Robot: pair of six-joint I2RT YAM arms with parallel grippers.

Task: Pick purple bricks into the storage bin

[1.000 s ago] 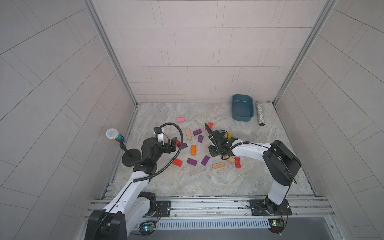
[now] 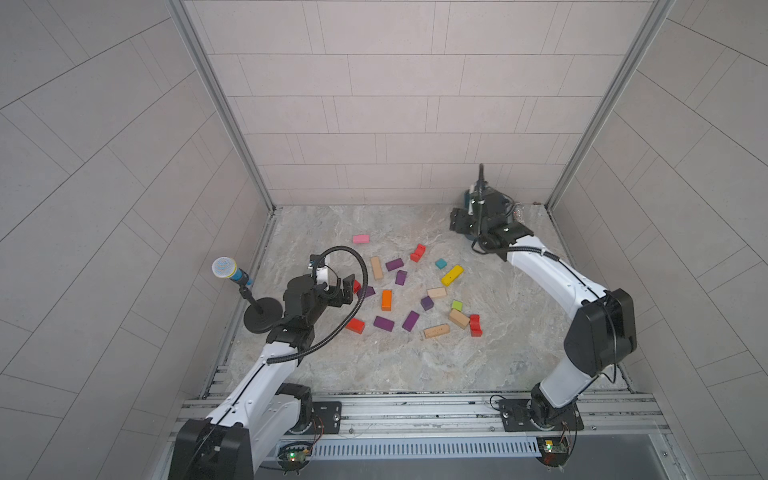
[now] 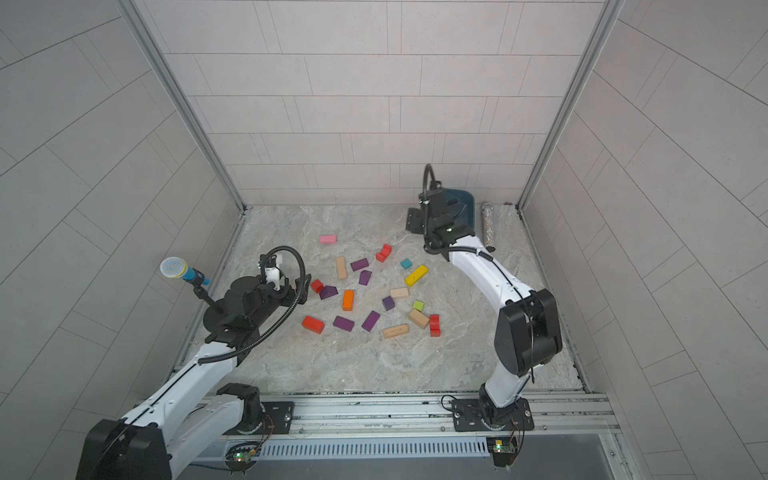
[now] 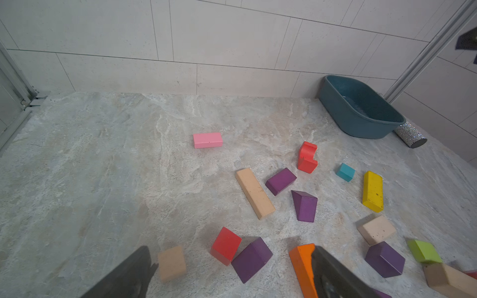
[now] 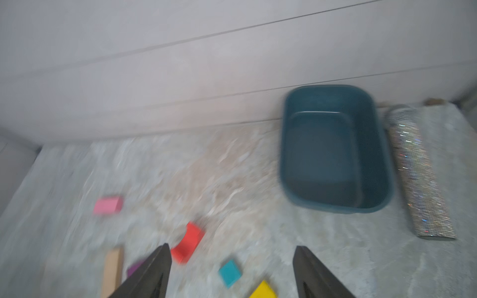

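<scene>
Several purple bricks lie on the marble table, among them one (image 4: 280, 180) near a tan block, another (image 4: 252, 259) beside a red cube, and one (image 4: 385, 259) farther right. The teal storage bin stands at the back right; in the right wrist view it looks empty (image 5: 323, 159). My left gripper hovers low over the left part of the bricks, fingers apart with nothing between them. My right gripper is raised near the bin, partly covering it in both top views; its fingers are apart and nothing shows between them. The right wrist view is blurred.
A speckled cylinder (image 5: 419, 183) lies beside the bin. Red, tan, yellow, green, orange, pink and cyan blocks are spread among the purple ones. A dark stand (image 2: 261, 317) is at the left edge. The back left of the table is clear.
My right arm has risen and swung from over the central bricks to the bin at the back right. The left arm has not moved.
</scene>
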